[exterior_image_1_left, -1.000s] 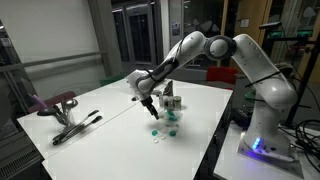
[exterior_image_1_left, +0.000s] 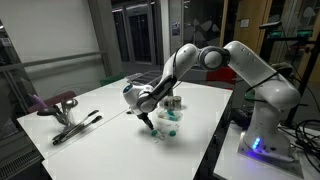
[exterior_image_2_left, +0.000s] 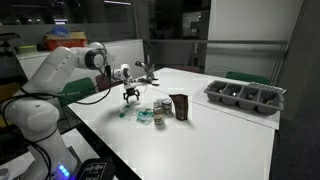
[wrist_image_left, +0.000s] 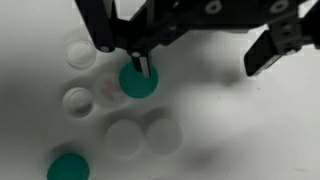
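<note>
My gripper is open, with nothing between its fingers, low over several small round discs on the white table. In the wrist view one teal disc (wrist_image_left: 138, 82) lies at the tip of the left finger, partly covered by it; whether they touch I cannot tell. Another teal disc (wrist_image_left: 68, 168) sits at the lower left. Pale discs (wrist_image_left: 124, 139) lie around them, one marked in red (wrist_image_left: 110, 88). Exterior view 1 has the gripper (exterior_image_1_left: 143, 121) just left of the main group, with a teal disc (exterior_image_1_left: 172, 133) to its right.
Several small containers (exterior_image_2_left: 167, 105) and a dark bag-like item (exterior_image_2_left: 181, 108) stand near the discs. A compartmented grey tray (exterior_image_2_left: 245, 96) is at the table's far side. The table's front part (exterior_image_1_left: 110, 155) is clear in exterior view 1.
In exterior view 1 my arm has moved to the left, and the gripper now hangs further left over the table. The discs seem to lie where they were.
</note>
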